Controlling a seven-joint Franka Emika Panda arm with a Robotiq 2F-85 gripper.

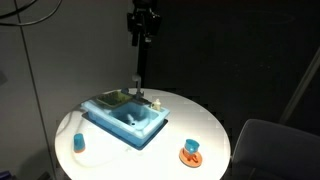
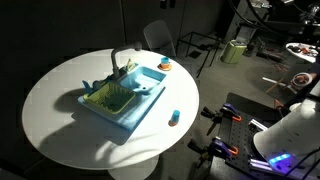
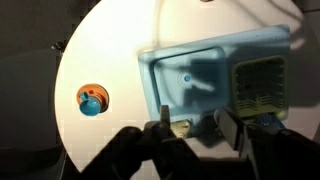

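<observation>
High above the round white table, my gripper (image 1: 142, 39) hangs near the sink's back side, well clear of everything on it. Its two dark fingers are spread apart in the wrist view, where the gripper shows nothing held between them. Beneath lies the light-blue sink basin (image 3: 178, 85), with a green drying rack (image 2: 110, 98) at one end. A blue cup (image 1: 191, 146) sits on an orange plate (image 1: 190, 158) on the other side. Another small blue cup (image 2: 175, 117) stands alone near the table's edge.
A tall dark faucet (image 2: 118, 62) rises behind the basin. Beside it is a small pale object (image 3: 180, 128), too small to identify. A dark chair (image 1: 270, 150) stands off the table. White tabletop around the plate is clear.
</observation>
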